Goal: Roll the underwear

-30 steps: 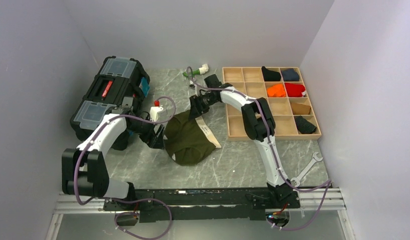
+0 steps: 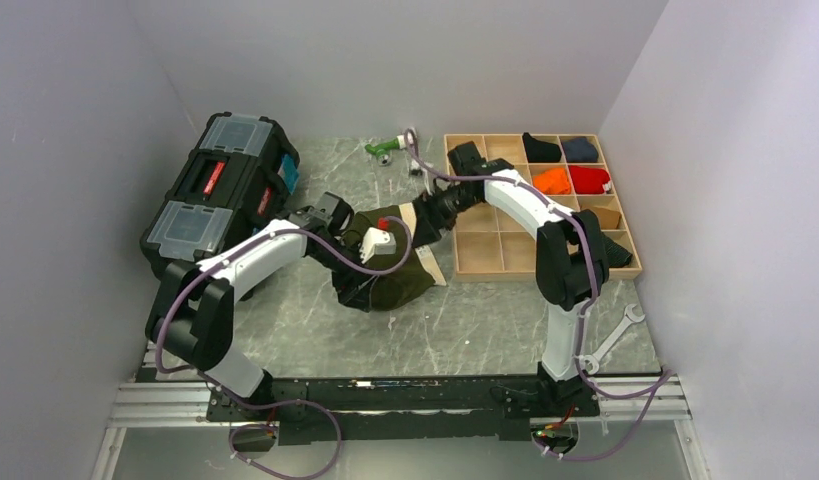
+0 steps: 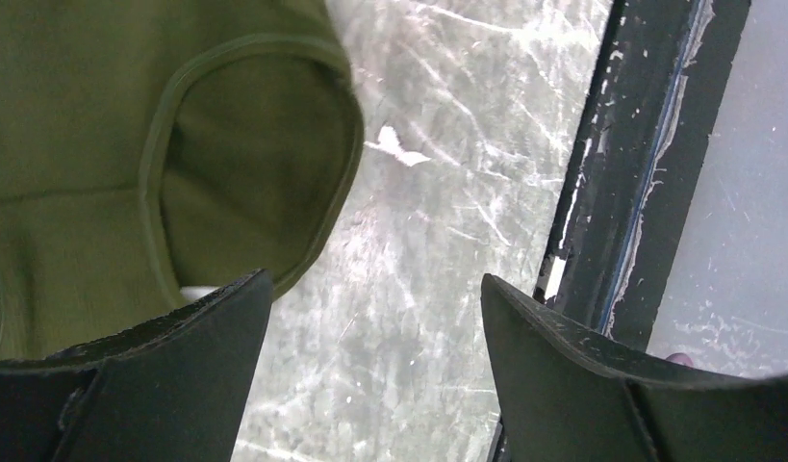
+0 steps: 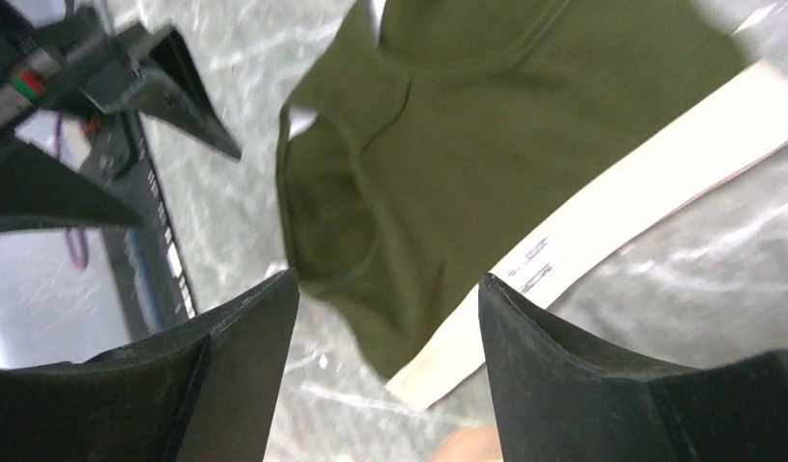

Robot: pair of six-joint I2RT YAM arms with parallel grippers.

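Note:
Olive-green underwear (image 2: 400, 290) with a cream waistband (image 2: 431, 264) lies flat on the grey marbled table, the band on its right side. My left gripper (image 2: 357, 290) hangs over the cloth's left front part. In the left wrist view its fingers (image 3: 216, 356) stand apart, the green cloth (image 3: 255, 154) beyond them and only bare table in the gap. My right gripper (image 2: 431, 222) is over the waistband's middle. The right wrist view shows its fingers (image 4: 231, 356) spread wide, the waistband (image 4: 572, 241) ahead of them and nothing held.
A wooden divided box (image 2: 478, 255) with several rolled cloths stands at the right. A black toolbox (image 2: 207, 185) is on the left. A wrench (image 2: 617, 335) lies front right, a green tool (image 2: 385, 147) at the back. The table's front is otherwise clear.
The underwear has shifted slightly away from the front edge. My left gripper has moved right, over the cloth. My right gripper has moved right and slightly forward, to the waistband.

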